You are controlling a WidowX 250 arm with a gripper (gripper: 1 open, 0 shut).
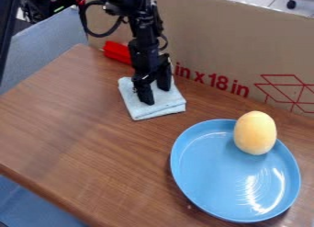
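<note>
My black gripper (pixel 152 84) reaches down from the top, its fingertips on a folded white cloth (pixel 163 105) near the back of the wooden table. Whether the fingers are open or shut on the cloth is hard to make out. A blue plate (pixel 233 193) lies at the right front, holding a yellow egg-shaped object (pixel 255 131) toward its back.
A red object (pixel 116 51) lies behind the cloth, against a cardboard box (pixel 227 42) along the back. The left and front of the wooden table (pixel 80 148) are otherwise bare, up to its edge at lower left.
</note>
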